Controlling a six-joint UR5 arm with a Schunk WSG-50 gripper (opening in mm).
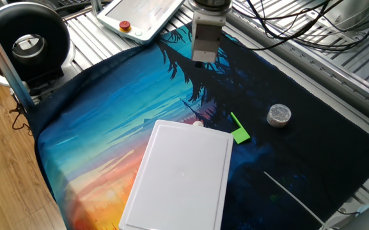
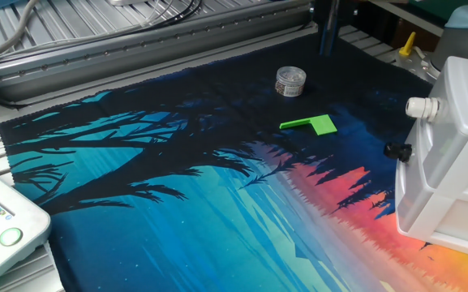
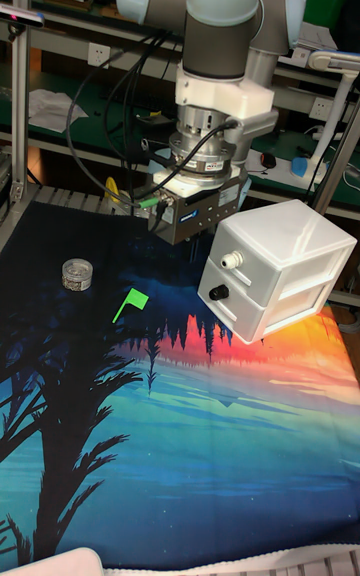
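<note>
My gripper (image 1: 199, 64) hangs above the printed cloth at the top of exterior view 1, its short dark tip pointing down. In exterior view 3 the gripper (image 3: 194, 247) is beside the white drawer box, its fingers dark and hard to make out. Whether the fingers are apart or together cannot be seen. A green flag-shaped piece (image 2: 323, 124) lies flat on the cloth, away from the gripper. Past it stands a small clear round jar (image 2: 290, 81) with a label. The white drawer box (image 3: 279, 267) has one white knob (image 3: 231, 259) and one black knob (image 3: 219, 292).
The cloth (image 1: 101, 128) covers the table and is largely bare on the pendant's side. A teach pendant (image 1: 139, 18) with a red button lies at its edge. Black cables (image 1: 286, 45) loop over the rail, and a thin pale rod or cable (image 1: 293, 197) crosses the dark corner.
</note>
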